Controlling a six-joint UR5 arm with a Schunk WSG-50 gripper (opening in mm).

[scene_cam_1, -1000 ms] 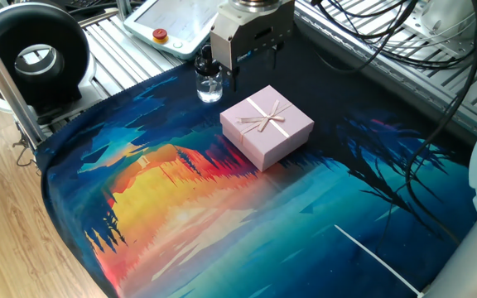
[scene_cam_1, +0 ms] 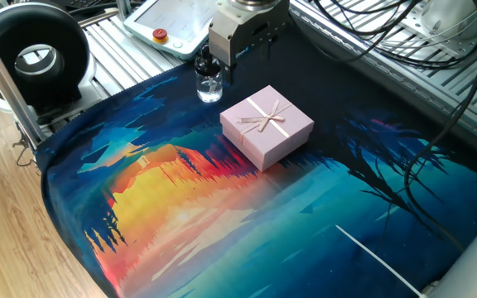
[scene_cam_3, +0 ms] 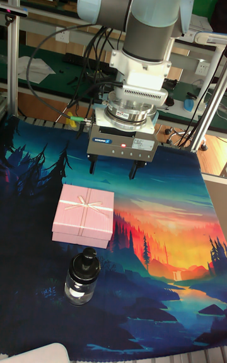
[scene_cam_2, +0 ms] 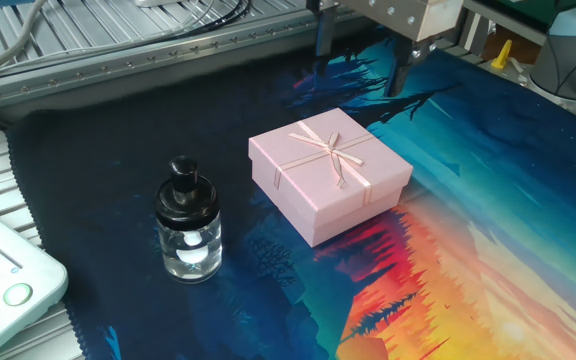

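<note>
A pink gift box [scene_cam_1: 267, 132] with a ribbon bow on its lid sits closed on the printed mat. Beside it stands a clear glass bottle [scene_cam_2: 191, 232] with a black cap, upright and apart from the box. Above the mat hangs my gripper [scene_cam_3: 113, 167], its two dark fingers spread wide and the space between them empty. In exterior view 3 it is on the far side of the box [scene_cam_3: 84, 216], with the bottle [scene_cam_3: 82, 276] on the near side. The gripper [scene_cam_2: 361, 60] touches neither object.
A tablet-like controller with a red button [scene_cam_1: 161, 36] lies off the mat, near the bottle. Black cables [scene_cam_1: 437, 157] run along one side, and a thin white strip [scene_cam_1: 378, 258] crosses the mat. The colourful part of the mat [scene_cam_1: 189, 223] is clear.
My gripper has shifted slightly up in exterior view 1, and its fingers remain apart. Box and bottle stay where they were.
</note>
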